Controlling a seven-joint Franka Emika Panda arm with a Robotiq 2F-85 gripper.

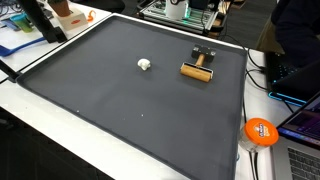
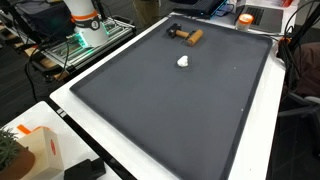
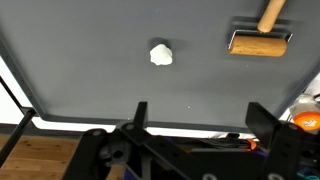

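On the dark grey board (image 1: 130,110) lies a small white lump (image 1: 144,64), which the wrist view shows as a whitish blob (image 3: 161,54) above centre. A tool with a wooden cylinder (image 1: 197,72), a wooden stem and black parts rests near the board's right edge in exterior view 1. The wrist view has its cylinder (image 3: 258,46) at upper right. My gripper looks down from above the board, open, its two dark fingers wide apart with only bare board between them. Both objects are clear of the fingers.
An orange-lidded container (image 1: 260,132) stands on the white table beside the board, with a laptop (image 1: 298,155) nearby. A potted plant (image 2: 14,155) is at the lower left of exterior view 2. Most of the board is empty.
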